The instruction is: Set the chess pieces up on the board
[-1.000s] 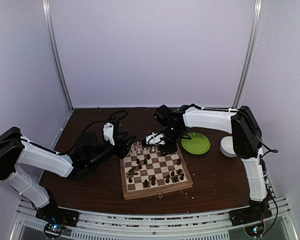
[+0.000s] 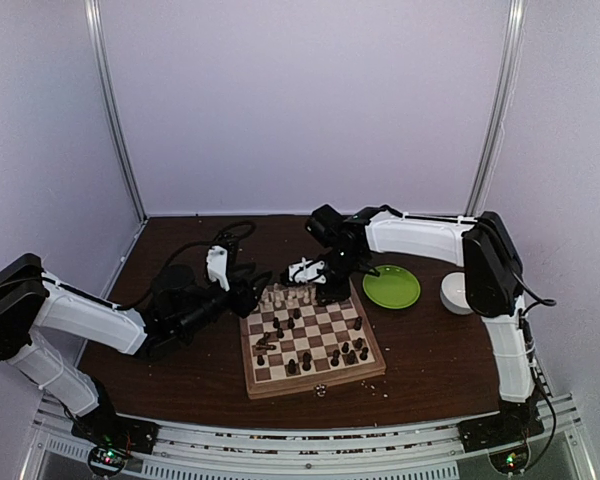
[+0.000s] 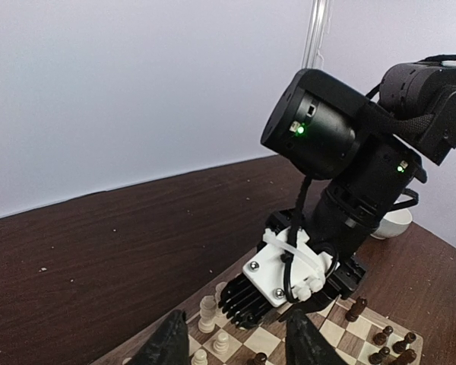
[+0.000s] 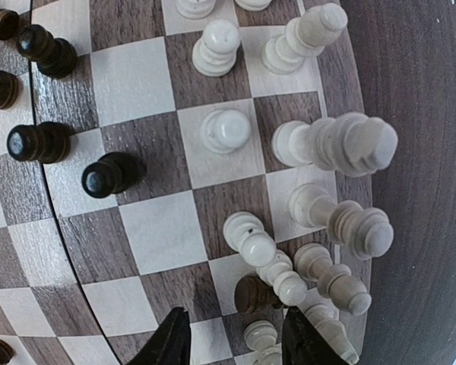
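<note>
The chessboard (image 2: 320,345) lies mid-table. White pieces crowd its far edge, among them a tall white piece (image 4: 342,141) and a white pawn (image 4: 226,131). A dark round piece (image 4: 251,294) sits amid the white ones in the right wrist view, near a white pawn (image 4: 256,247). Above these pieces my right gripper hangs open, nothing between its fingers. My left gripper is open and empty, held at the board's far left side. Dark pieces, such as a dark pawn (image 4: 110,175), stand mid-board, others nearer the front edge. One dark piece (image 2: 265,347) looks tipped over.
A green plate (image 2: 391,287) and a white bowl (image 2: 456,293) stand right of the board. Both grippers are close together over the far edge, my right arm hiding part of the white rows. Bare table (image 2: 430,370) extends on the board's left.
Since about a second ago my right gripper has shifted slightly left and toward the back. The left arm, the board and the visible pieces look unmoved.
</note>
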